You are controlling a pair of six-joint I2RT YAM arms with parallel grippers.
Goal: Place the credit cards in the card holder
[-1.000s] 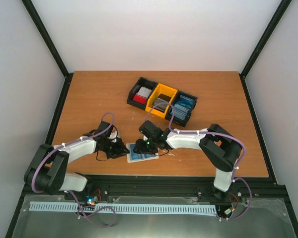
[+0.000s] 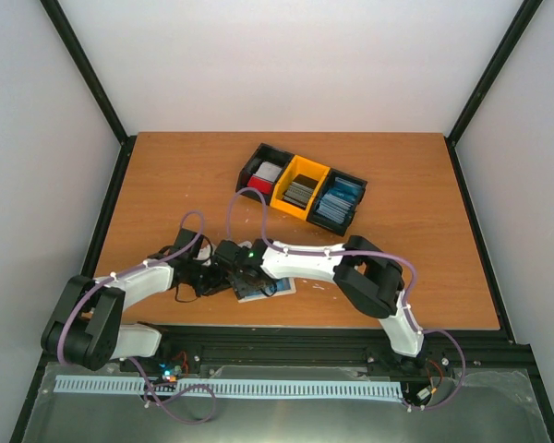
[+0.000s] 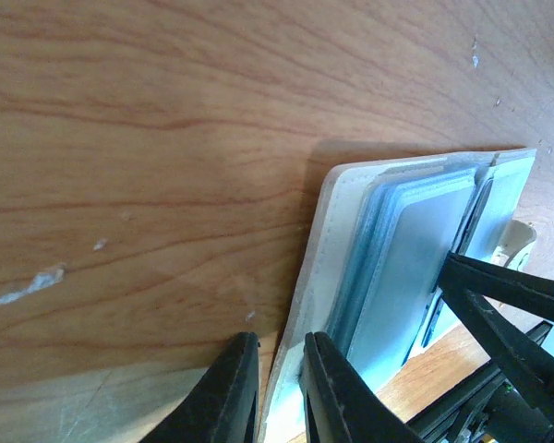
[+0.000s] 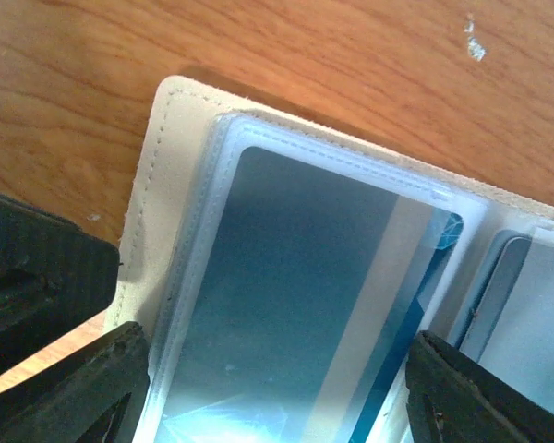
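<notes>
The white card holder [image 3: 328, 249] with clear pockets lies open and flat near the table's front edge. A dark blue card [image 4: 277, 268] with a magnetic stripe shows inside its nearer pocket. My left gripper is slightly open by the holder's outer edge at its left end. Over that pocket stands my right gripper, open, its fingertips [image 4: 120, 360] spread across the pocket's width with no card held between them. Both grippers crowd together in the top view and cover much of the holder [image 2: 283, 288].
Behind the arms stand three joined bins: a black bin [image 2: 243, 179] with red and white cards, a yellow bin [image 2: 319, 173] with grey cards, and another black bin [image 2: 356, 205] with blue cards. Bare table lies to the right.
My right gripper has moved left along the holder, from its middle to the left end beside my left gripper. The left arm and the holder have stayed nearly still.
</notes>
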